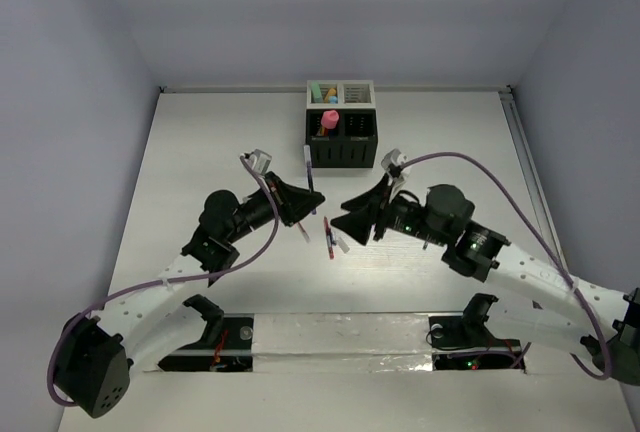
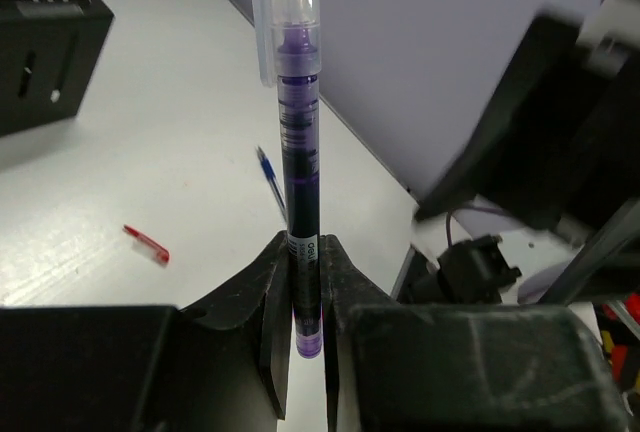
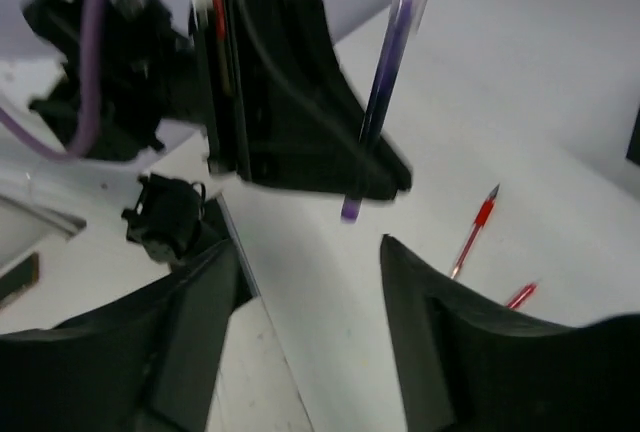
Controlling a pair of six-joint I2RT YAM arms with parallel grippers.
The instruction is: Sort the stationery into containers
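Observation:
A purple pen with a clear cap stands upright in my left gripper, which is shut on it, just in front of the black organizer. My right gripper is to the right of it with fingers apart, blurred in the wrist views, nothing seen between them. Red pens and a blue pen lie on the white table. The organizer holds a pink item and small items in its lighter rear part.
The white table is clear at back left and back right. Walls enclose it on the sides and back. Loose pens lie in the middle, under and between the arms.

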